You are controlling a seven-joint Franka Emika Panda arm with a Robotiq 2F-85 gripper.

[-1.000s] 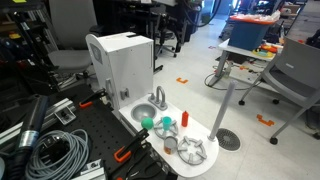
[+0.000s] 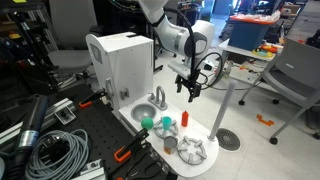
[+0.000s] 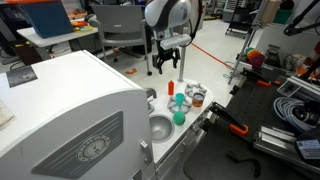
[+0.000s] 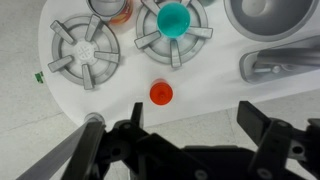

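Observation:
My gripper hangs above the toy kitchen, its two fingers spread wide with nothing between them. In the first exterior view the gripper (image 2: pixel 189 92) is over the far side of the white counter. A small upright red bottle (image 2: pixel 185 118) stands on the counter below it; from the wrist, the red bottle (image 4: pixel 161 92) shows its round top just ahead of the gap between the fingers. The teal cup (image 4: pixel 173 20) rests on a grey burner. A can (image 4: pixel 112 10) stands by the other burner (image 4: pixel 85 52). A green round object (image 3: pixel 179 119) sits nearer the counter's front edge.
A sink basin (image 4: pixel 272 14) and a grey faucet (image 2: pixel 161 97) lie to one side of the bottle. A white post (image 2: pixel 223 108) rises at the counter's far end. A white cabinet (image 2: pixel 120 60) stands at the sink end.
The arm has come down from the top of the view toward the counter, and the gripper is now low, near the red bottle. The objects on the counter have not moved.

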